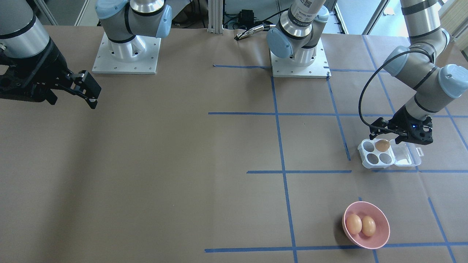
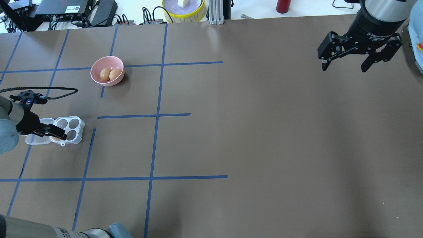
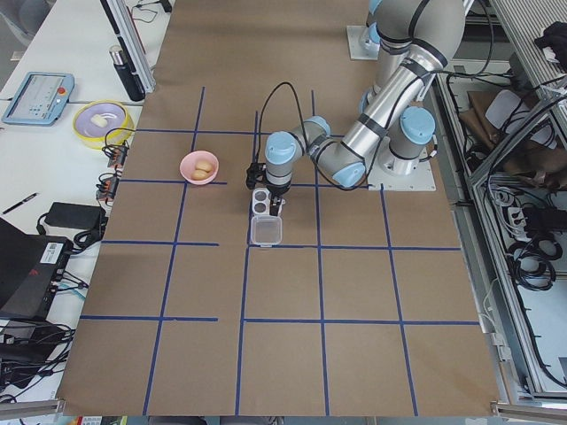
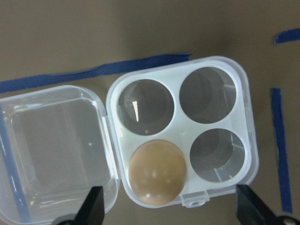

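A clear-lidded egg box (image 4: 222, 117) lies open on the table, one brown egg (image 4: 157, 172) in one of its four cups; the others are empty. Just over it my gripper (image 1: 382, 138) is open, its fingertips at the lower edge of the wrist view on either side of the egg, apart from it. A pink bowl (image 1: 365, 206) holds two eggs (image 1: 368, 225), nearer the front camera than the box.
Other arms stand around the table, one with a black gripper (image 2: 345, 55) at the far side. The middle of the taped table (image 2: 257, 119) is clear.
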